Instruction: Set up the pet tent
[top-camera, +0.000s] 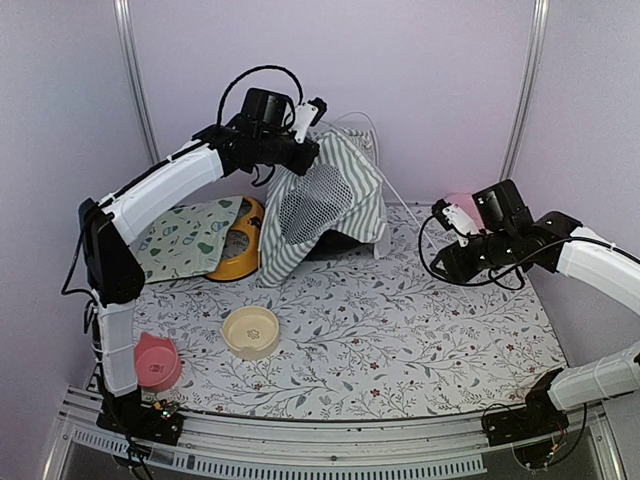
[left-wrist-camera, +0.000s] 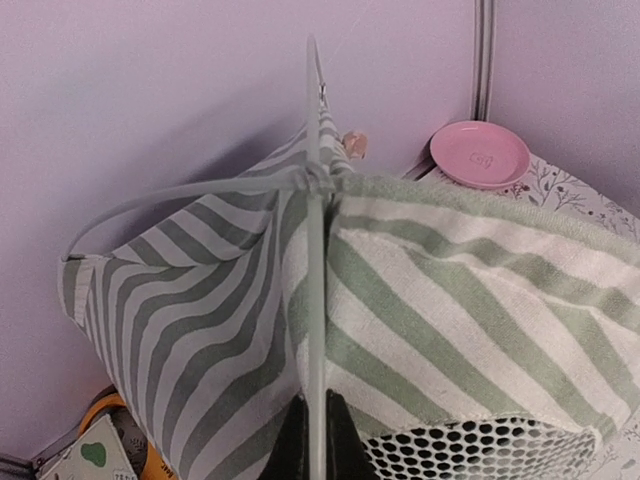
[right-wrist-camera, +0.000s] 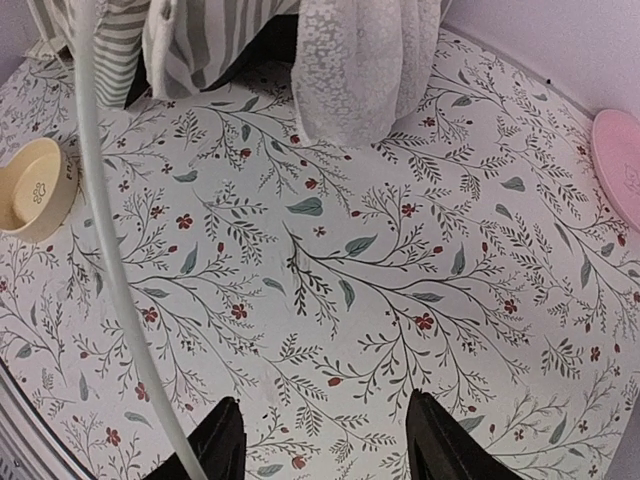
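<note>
The striped tent fabric (top-camera: 355, 200), with its mesh panel (top-camera: 315, 205), hangs at the back middle below my left gripper (top-camera: 305, 150). In the left wrist view that gripper is shut on the striped cloth, with a white pole (left-wrist-camera: 316, 300) passing in front of its fingers and poles crossing farther off. A long white pole (right-wrist-camera: 120, 290) slants down from the tent to my right gripper (top-camera: 450, 260). In the right wrist view this gripper's fingertips stand apart low in the frame, with the pole passing by the left finger; whether it lies between them I cannot tell.
A cream bowl (top-camera: 250, 333) and a pink bowl (top-camera: 157, 362) sit front left. An orange item (top-camera: 240, 260) with a patterned mat (top-camera: 175, 245) lies back left. A pink dish (left-wrist-camera: 480, 150) is at the back right. The front middle and right of the table are clear.
</note>
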